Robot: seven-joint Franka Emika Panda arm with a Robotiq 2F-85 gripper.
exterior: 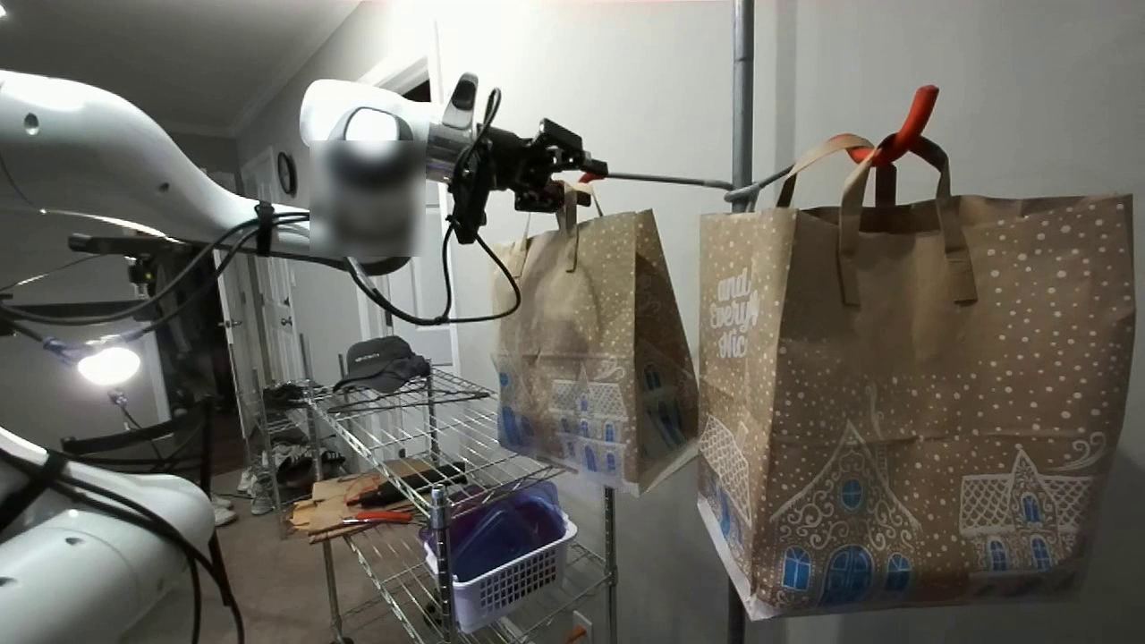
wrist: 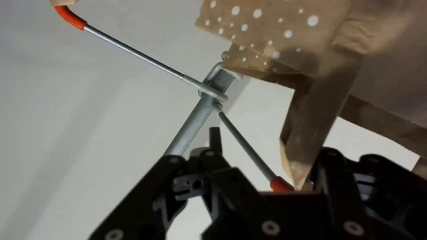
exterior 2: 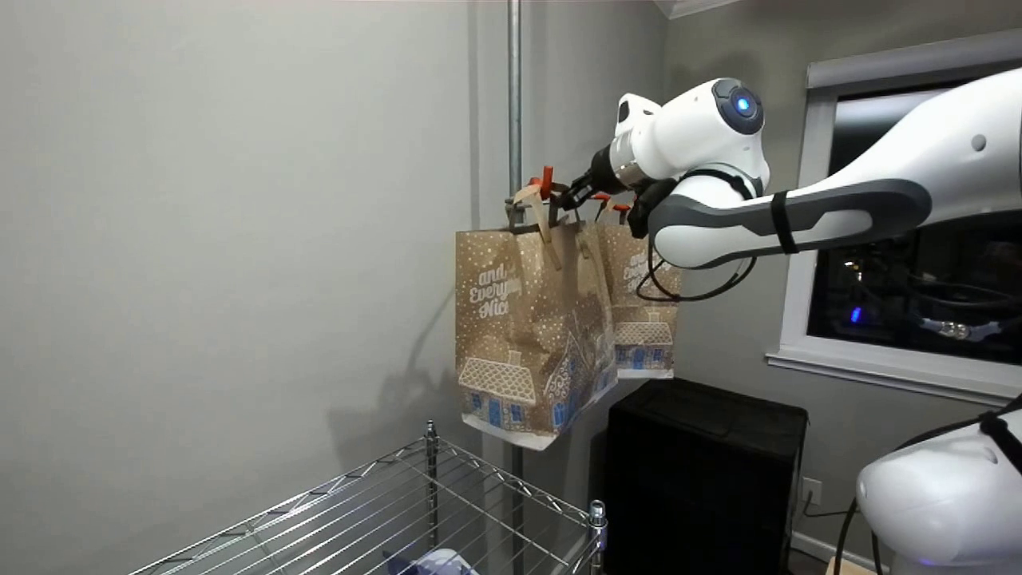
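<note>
Two brown paper bags with white dots and printed houses hang from a pole (exterior: 742, 97). In exterior view 1 the smaller-looking bag (exterior: 585, 354) hangs left of the pole, and the other bag (exterior: 945, 408) hangs to the right on an orange-tipped hook (exterior: 915, 116). My gripper (exterior: 590, 182) is at the left bag's handles. From the wrist, the gripper stands partly open. A bag handle (wrist: 320, 114) runs down beside the right finger, its lower end between the fingers, close to the orange hook tip (wrist: 281, 184). Whether the handle still rests on that hook is hidden.
A wire rack (exterior: 462, 397) below carries a dark cap (exterior: 383, 363), and a white basket (exterior: 515, 574) sits lower on it. A black covered box (exterior 2: 704, 460) stands near the window. Wall space left of the pole is clear in exterior view 2.
</note>
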